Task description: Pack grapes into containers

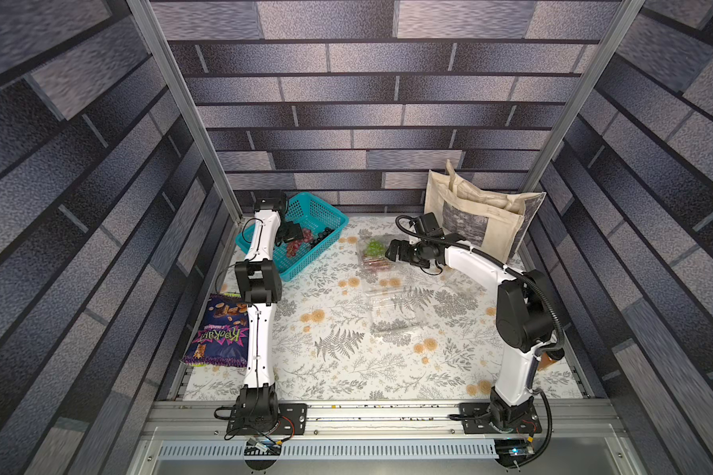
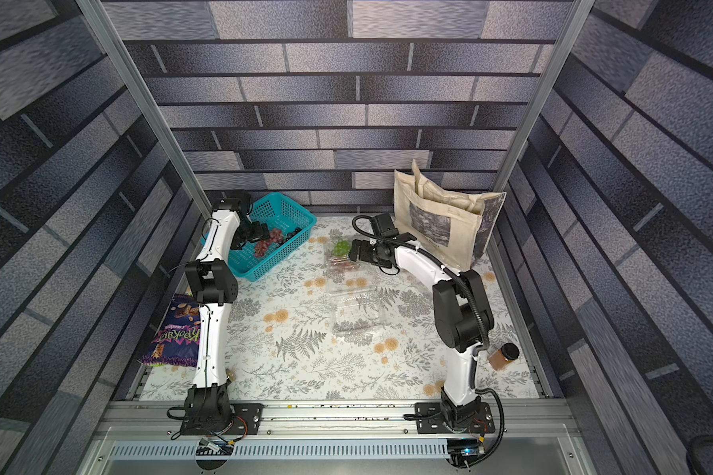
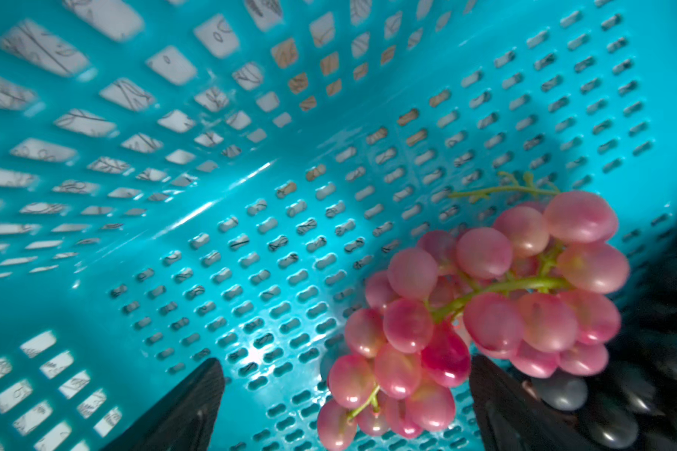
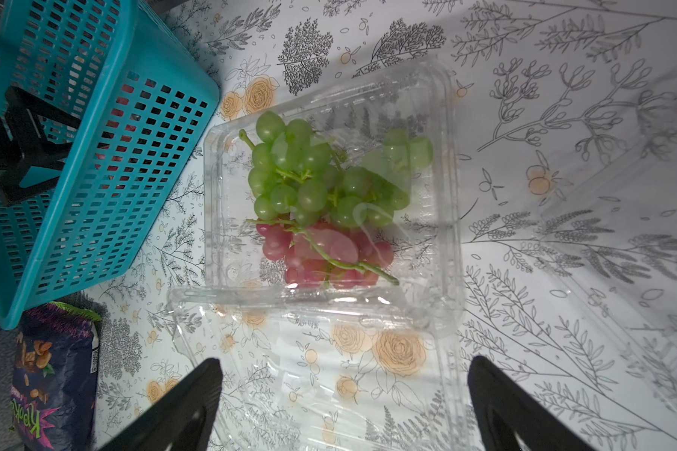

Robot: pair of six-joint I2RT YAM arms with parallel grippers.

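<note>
My left gripper is open inside the blue basket (image 3: 165, 240), above a bunch of red grapes (image 3: 541, 323); dark grapes (image 3: 654, 368) lie to their right. A clear clamshell container (image 4: 443, 225) holds green grapes (image 4: 312, 191) and red grapes (image 4: 323, 255), its lid folded open toward the camera. My right gripper hangs open above it, nothing between its fingers. A second clear container (image 2: 356, 316) lies nearer the front of the table, in the middle.
A canvas bag (image 2: 443, 221) stands at back right, close to my right arm. A snack bag (image 2: 172, 332) lies at front left and a brown-filled jar (image 2: 501, 358) at front right. The front middle is mostly clear.
</note>
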